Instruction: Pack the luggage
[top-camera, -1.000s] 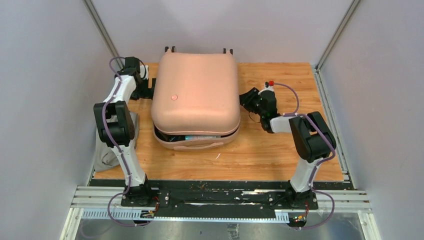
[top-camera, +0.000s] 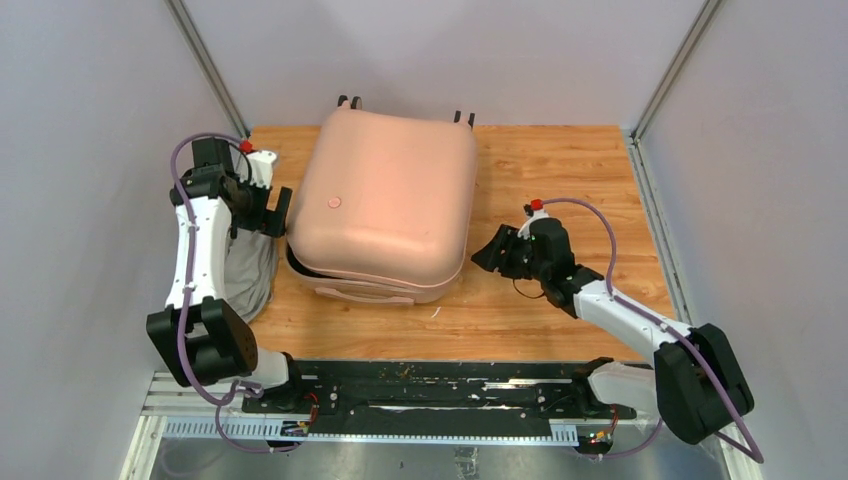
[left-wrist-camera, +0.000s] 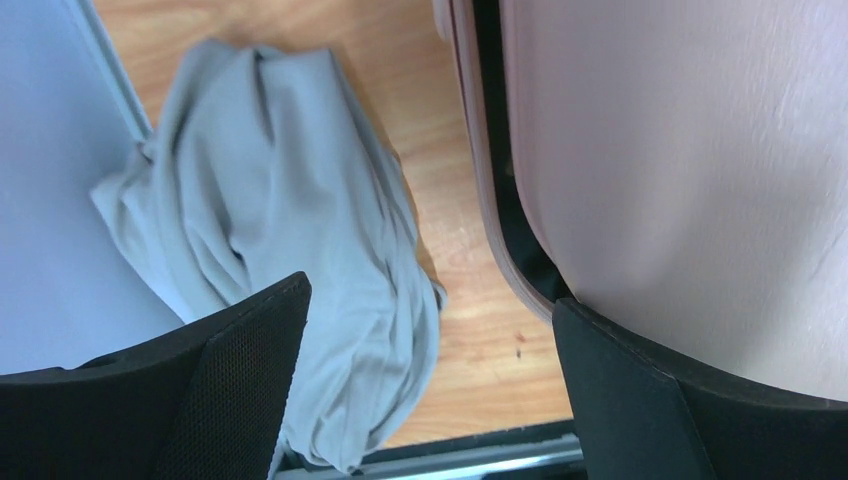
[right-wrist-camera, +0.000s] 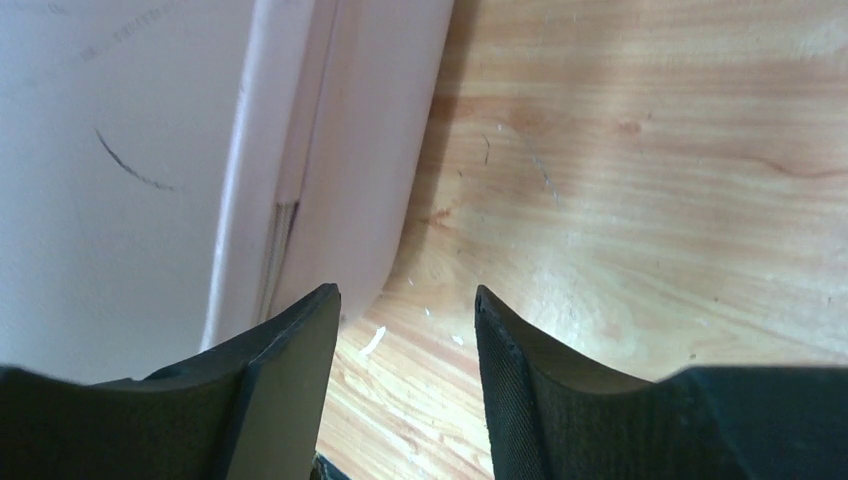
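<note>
A pink suitcase lies turned slightly on the table, its lid lowered over the base. At the front left corner a dark gap shows between lid and base; on the right side the edges sit close, with a bit of zipper in sight. My left gripper is open beside the suitcase's left side, its right finger near the lid edge, nothing held. Off the suitcase's right front corner, my right gripper stands part open, with bare table between its fingers. What lies inside the suitcase is hidden.
A grey cloth lies crumpled along the left wall, below my left arm. The wooden table is clear to the right of the suitcase and in a strip before it. A small white scrap lies near its front right corner.
The suitcase has turned and shifted a little toward the left front, and its front gap has narrowed. My left gripper came nearer and leftward; the right moved nearer and away from the suitcase's side.
</note>
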